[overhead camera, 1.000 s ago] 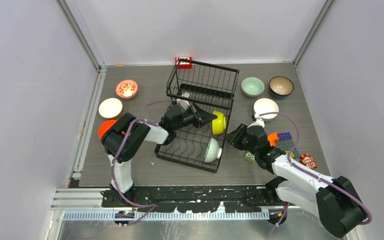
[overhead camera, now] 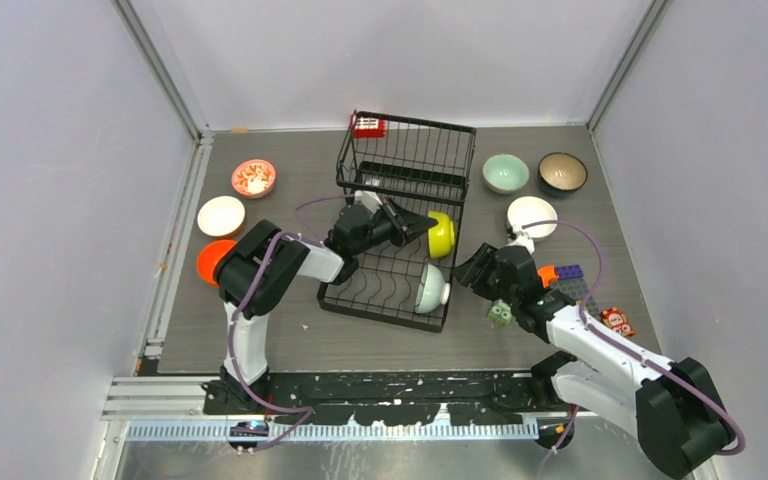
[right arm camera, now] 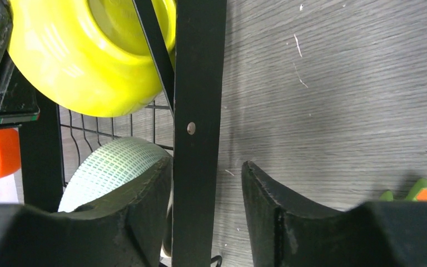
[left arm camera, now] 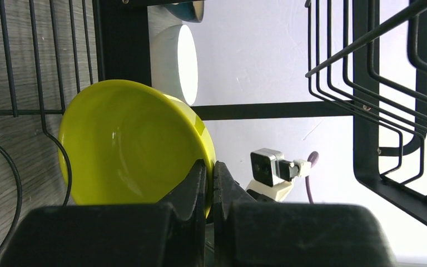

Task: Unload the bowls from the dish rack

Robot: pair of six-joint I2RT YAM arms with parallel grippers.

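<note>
The black dish rack (overhead camera: 380, 315) stands mid-table, holding a yellow bowl (overhead camera: 441, 236) on its side and a pale bowl (overhead camera: 427, 288) below it. My left gripper (overhead camera: 422, 225) is inside the rack, shut on the yellow bowl's rim, as the left wrist view shows. My right gripper (overhead camera: 468, 265) is at the rack's right side. In the right wrist view its fingertips (right arm camera: 250, 172) are part open, straddling the rack's black side bar, with a gap on the right; whether they touch it I cannot tell.
Green (overhead camera: 506, 172), brown (overhead camera: 562, 172) and white (overhead camera: 532, 213) bowls stand at the back right; more dishes line the left. Small toys (overhead camera: 617, 321) lie beside the right arm. The front table strip is clear.
The rack has shifted slightly up the top view, the yellow bowl and left gripper moving slightly with it. The right arm has shifted slightly.
</note>
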